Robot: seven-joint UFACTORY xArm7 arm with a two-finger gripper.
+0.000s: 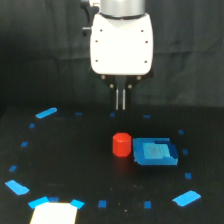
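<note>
A red, many-sided block (122, 145) rests on the dark table near the middle. Just right of it is a blue tray (153, 140) with a lighter blue patch on its floor and nothing red inside. My gripper (121, 99) hangs from the white wrist in the upper middle, its fingers pointing down. In the picture it stands directly above the red block, with a dark gap between the fingertips and the block's top. Only a narrow dark slit shows between the two thin fingers, with no object in it; whether they are open or shut cannot be told.
Blue tape strips (17, 187) and small blue squares mark the black table. A pale, bright object (53, 213) is cut off by the lower left edge. Bare table surrounds the block on its left and front; the tray lies close on its right.
</note>
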